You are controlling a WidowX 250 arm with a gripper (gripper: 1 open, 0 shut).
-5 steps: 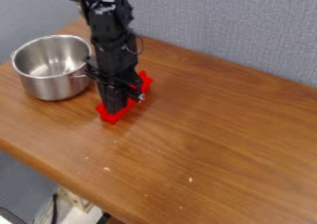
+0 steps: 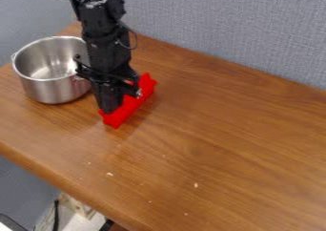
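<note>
My black gripper [image 2: 110, 94] hangs over a red block [image 2: 124, 112] lying on the wooden table at the left middle, its fingers down at the block. The block is partly hidden behind the gripper, and whether the fingers grip it or are apart is unclear. A steel pot [image 2: 46, 73] stands just left of the gripper.
The wooden table [image 2: 230, 149] is clear across its right and front. A grey wall [image 2: 242, 30] runs behind it. Cables and a light wooden piece lie below the table's front left edge.
The gripper has shifted very slightly left over the red block; little else differs.
</note>
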